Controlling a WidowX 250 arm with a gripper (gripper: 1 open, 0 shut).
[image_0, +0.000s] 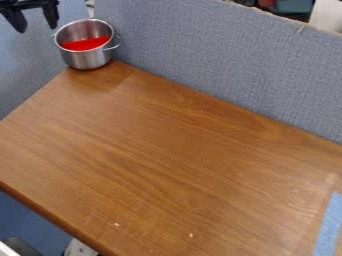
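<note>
A steel pot (86, 58) with two side handles and a red interior stands at the back left corner of the wooden table (174, 160). A pale upright object (90, 8) rises behind the pot; what it is cannot be told. My black gripper (34, 19) hangs at the top left edge, above and left of the pot and apart from it, partly out of frame. Its two dark fingers point down with a gap between them, and nothing shows in that gap.
Grey padded walls (227, 70) border the table at the back and left. The rest of the wooden surface is clear apart from a blue tape strip (327, 225) at the right. Grey metal parts (20, 248) lie beyond the front left edge.
</note>
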